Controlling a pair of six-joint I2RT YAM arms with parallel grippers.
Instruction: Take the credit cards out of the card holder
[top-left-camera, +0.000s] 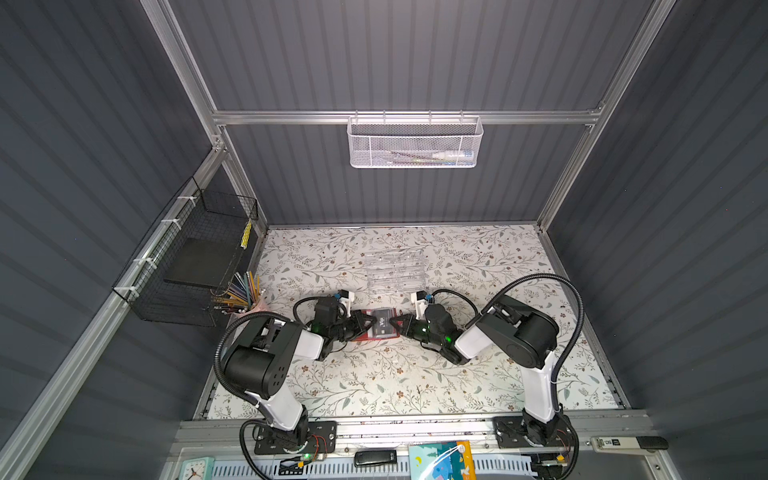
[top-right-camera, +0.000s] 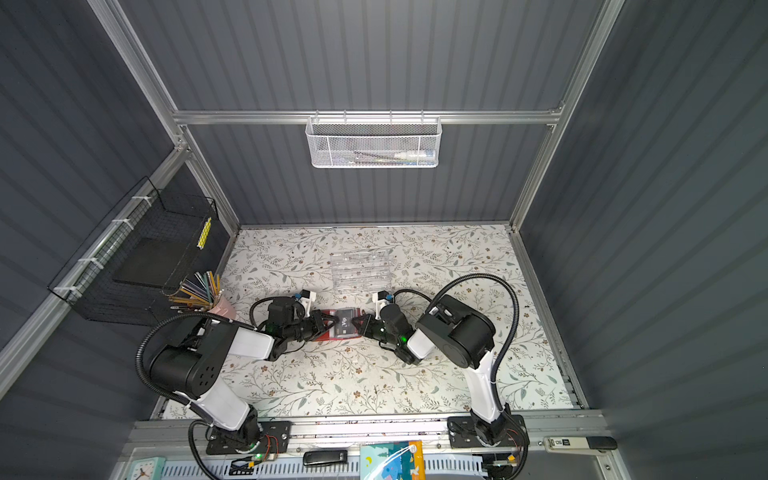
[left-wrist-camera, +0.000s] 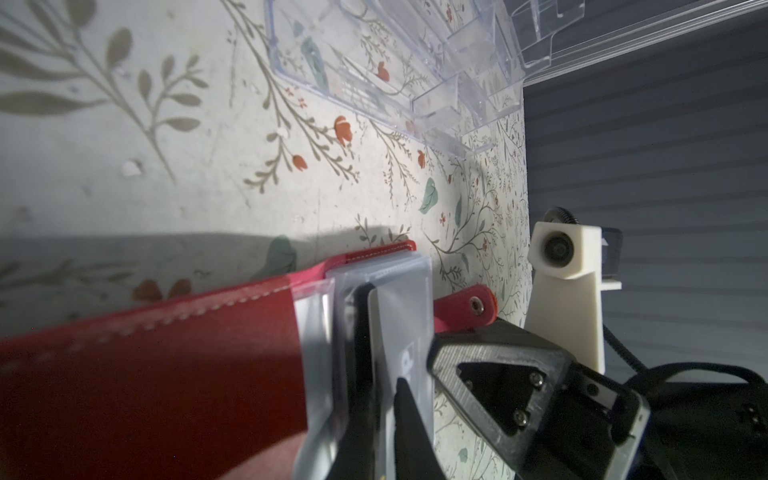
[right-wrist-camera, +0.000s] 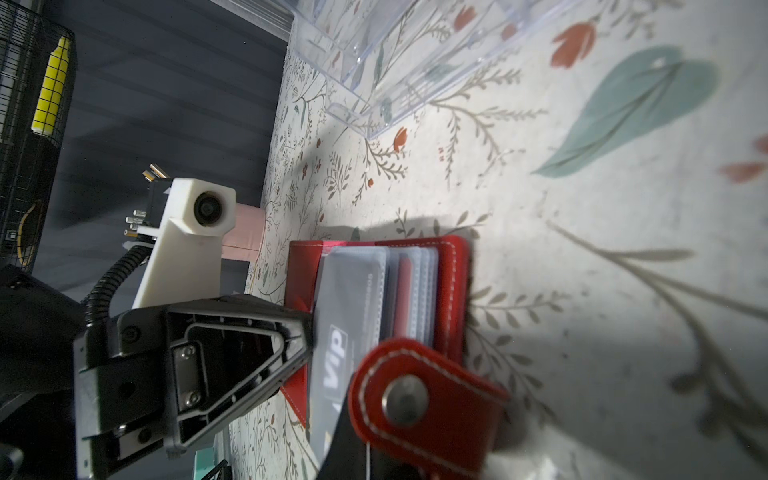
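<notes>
A red card holder (right-wrist-camera: 456, 288) lies open on the patterned table between my grippers, its clear sleeves (right-wrist-camera: 344, 304) holding cards, one marked VIP. In both top views my left gripper (top-left-camera: 369, 320) is at the holder's left part and my right gripper (top-left-camera: 395, 323) at its right end. The left wrist view shows dark left fingertips low against the sleeves, shut. In the right wrist view the snap strap (right-wrist-camera: 432, 416) covers much of my right fingertips, which are low at the bottom edge and shut.
A clear acrylic organizer (top-left-camera: 395, 270) lies just behind the holder. Pencils in a pink cup (top-right-camera: 220, 308) and a black wire basket (top-left-camera: 192, 256) are at the left. A white mesh basket (top-left-camera: 413, 148) hangs on the back wall. The front table has a colourful picture book and a black case on it.
</notes>
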